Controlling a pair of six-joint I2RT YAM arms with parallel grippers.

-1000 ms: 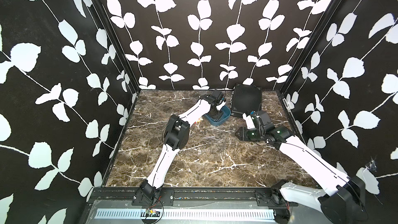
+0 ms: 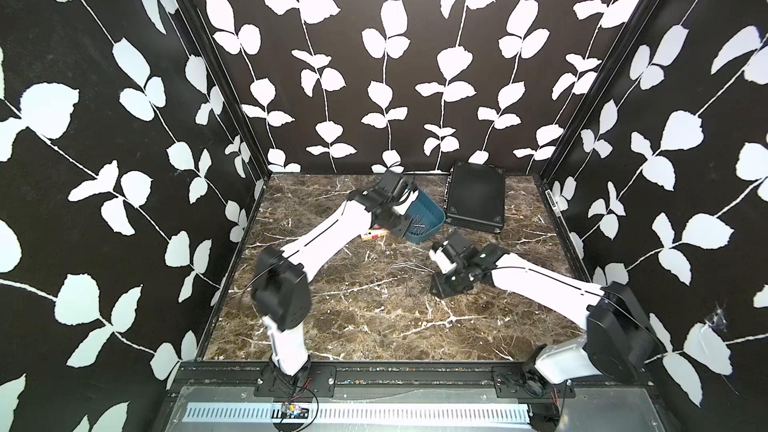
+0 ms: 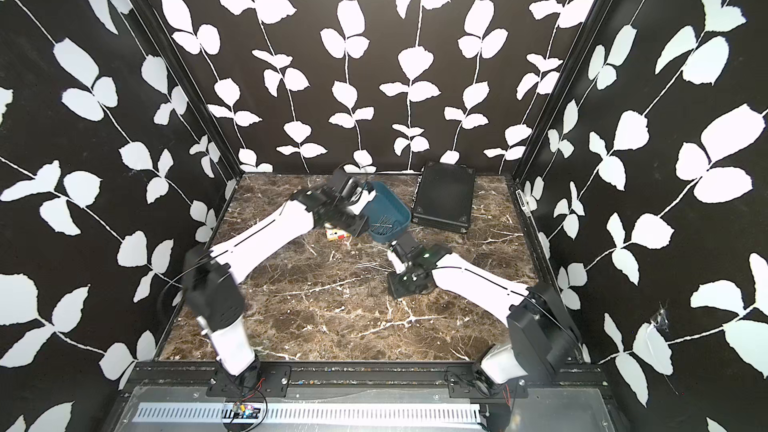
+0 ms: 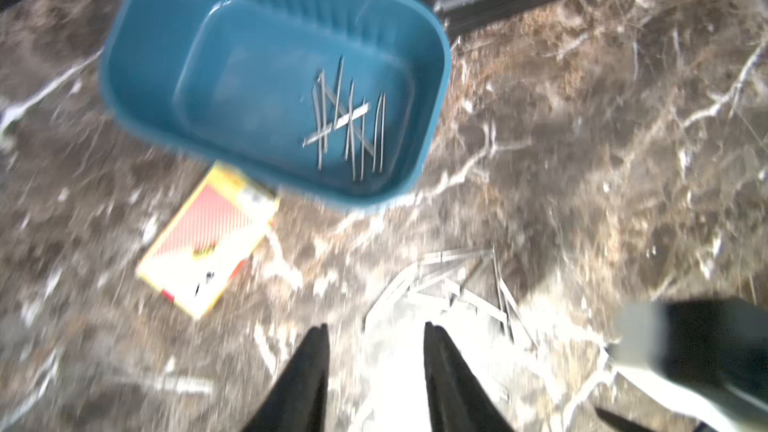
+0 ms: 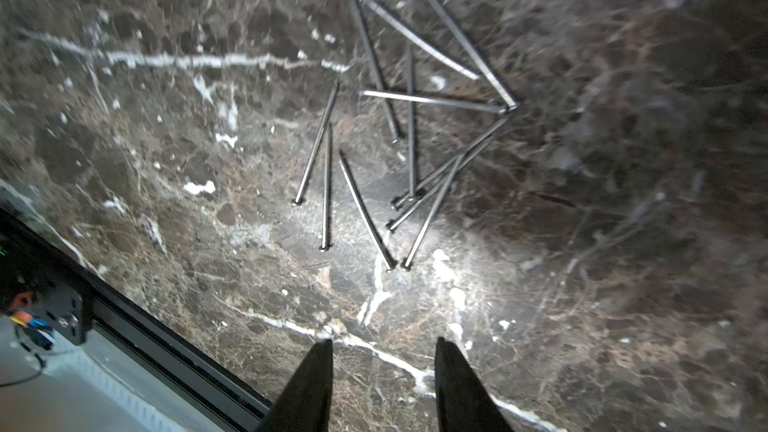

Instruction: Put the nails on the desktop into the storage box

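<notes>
Loose silvery nails lie scattered in a cluster on the marbled desktop; the left wrist view shows these nails (image 4: pixel 448 292) too, partly washed out by glare. The blue storage box (image 4: pixel 280 180) stands further back with several nails (image 4: pixel 344 116) on its floor. My left gripper is part open over the desktop just in front of the box, nothing visible between its fingers. My right gripper is open above the desktop close to the loose nails, which lie ahead of its empty fingertips.
A black case (image 2: pixel 475 196) stands right of the box. A small yellow-and-red packet (image 4: pixel 209 240) lies at the box's front left. Both grippers hang fairly near each other around the nails. The front desktop (image 2: pixel 360 336) is clear.
My left gripper has drawn back from over the box, toward the left, uncovering the box. The right gripper has moved left and forward, nearer the loose nails.
</notes>
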